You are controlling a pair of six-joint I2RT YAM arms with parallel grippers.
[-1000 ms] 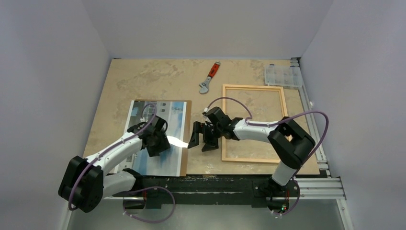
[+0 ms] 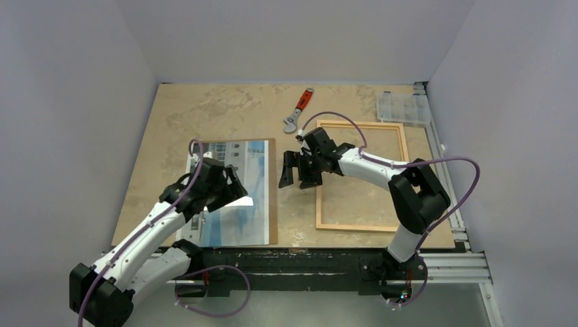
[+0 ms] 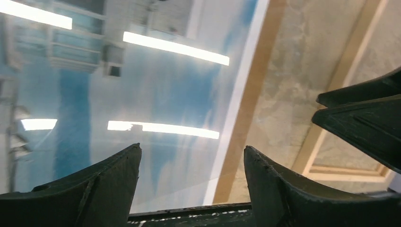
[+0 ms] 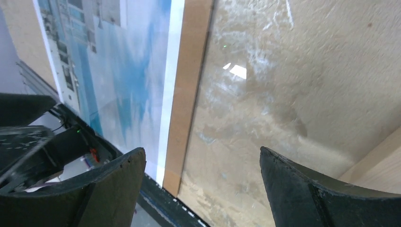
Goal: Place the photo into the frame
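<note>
The photo (image 2: 242,225), a blue-and-white print with glossy glare, lies on a brown board (image 2: 272,204) at the left of the table. Above it is my left gripper (image 2: 225,194), open, with nothing visible between its fingers; the left wrist view shows the photo beneath. My right gripper (image 2: 296,178) is open over the gap between board and frame, bare tabletop under it in the right wrist view. The empty light wooden frame (image 2: 361,227) lies on the right half of the table, partly hidden by the right arm.
A red-handled wrench (image 2: 298,110) lies at the back middle. A clear plastic case (image 2: 402,105) sits at the back right. The back left of the table is bare. The front edge runs just below the board.
My left gripper has moved slightly left over the photo. The right gripper moved slightly up the table. The board with the photo shifted a little right earlier.
</note>
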